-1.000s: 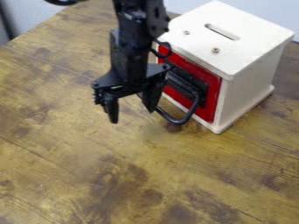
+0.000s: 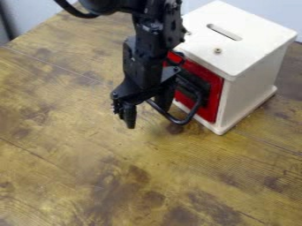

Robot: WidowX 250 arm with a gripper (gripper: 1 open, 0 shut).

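Observation:
A white box with a slot on top and a red front panel stands at the upper right of the camera view. A black handle or loop on that panel sits low. My black gripper hangs just left of the panel, above the wooden floor, with its fingers pointing down. Whether it is open or shut is hard to make out, and the arm hides part of the panel.
The wooden surface is clear to the left and in front. A pale wall runs behind the box, and a grey strip shows at the upper left.
The arm and gripper have shifted slightly right, toward the box, from where they were a second ago.

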